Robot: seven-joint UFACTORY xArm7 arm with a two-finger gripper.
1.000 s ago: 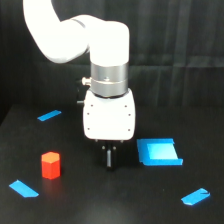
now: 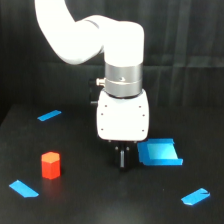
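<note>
A red-orange block (image 2: 50, 166) sits on the black table at the left. Right of centre, blue tape outlines a square (image 2: 160, 152), its left edge close beside the white gripper body. My gripper (image 2: 122, 157) points straight down between the block and the square, nearer to the square. Its small dark fingers blend into the black table, so how far apart they stand is unclear. No object shows between them, and the block is well clear of them.
Strips of blue tape lie at the back left (image 2: 49, 115), front left (image 2: 23, 188) and front right (image 2: 195, 197). A dark curtain (image 2: 190, 60) hangs behind the table. The front middle is bare.
My arm and gripper have moved to the right and slightly lower, closer to the blue square. The block has stayed in place.
</note>
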